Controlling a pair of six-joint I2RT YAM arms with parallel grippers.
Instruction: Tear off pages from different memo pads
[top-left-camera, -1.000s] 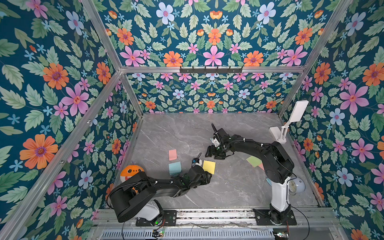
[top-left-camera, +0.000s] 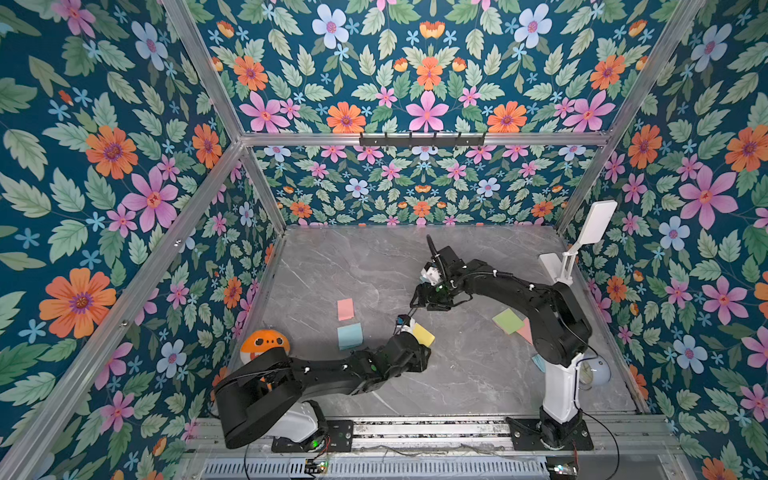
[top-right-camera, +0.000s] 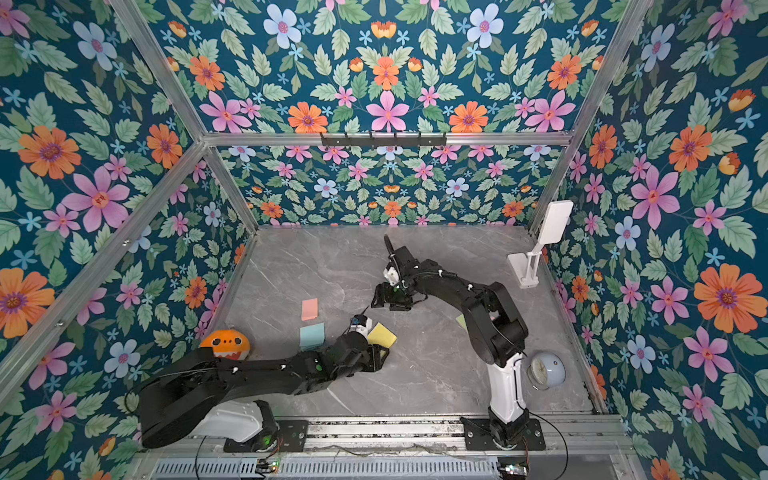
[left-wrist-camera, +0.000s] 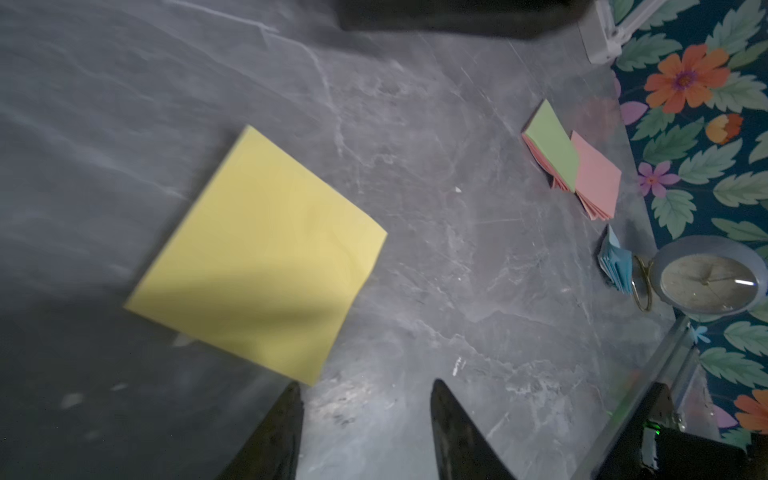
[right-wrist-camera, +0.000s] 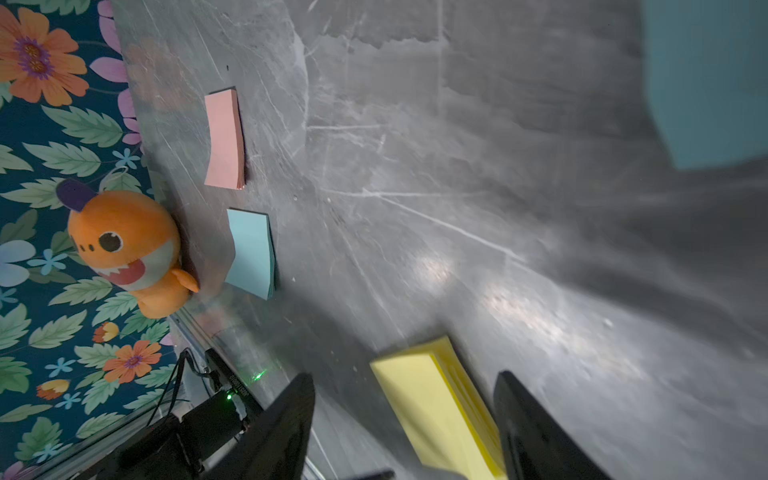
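A yellow memo pad (top-left-camera: 424, 334) lies turned askew near the middle of the table. In the left wrist view its top sheet (left-wrist-camera: 264, 260) fills the left half, beyond my left gripper, whose parted fingers have nothing between them. From the right wrist view, the pad's side (right-wrist-camera: 436, 404) shows several layered sheets. My right gripper is open too, farther back over the table and apart from the pad. A teal sheet (right-wrist-camera: 712, 88) enters that view's upper right corner. Left of the arms lie a pink pad (top-left-camera: 345, 309) and a teal pad (top-left-camera: 349, 336).
On the right are a green pad (left-wrist-camera: 552, 144), another pink pad (left-wrist-camera: 598, 177) and a blue pad (left-wrist-camera: 616, 262) by a clock (left-wrist-camera: 708, 280). A white lamp (top-left-camera: 566, 260) stands at the back right. An orange plush toy (top-left-camera: 264, 344) sits left. The back left is clear.
Since about a second ago, my right gripper has moved up, away from the yellow pad. My left gripper has shifted right to the pad's front side. The pad has turned and shifted slightly.
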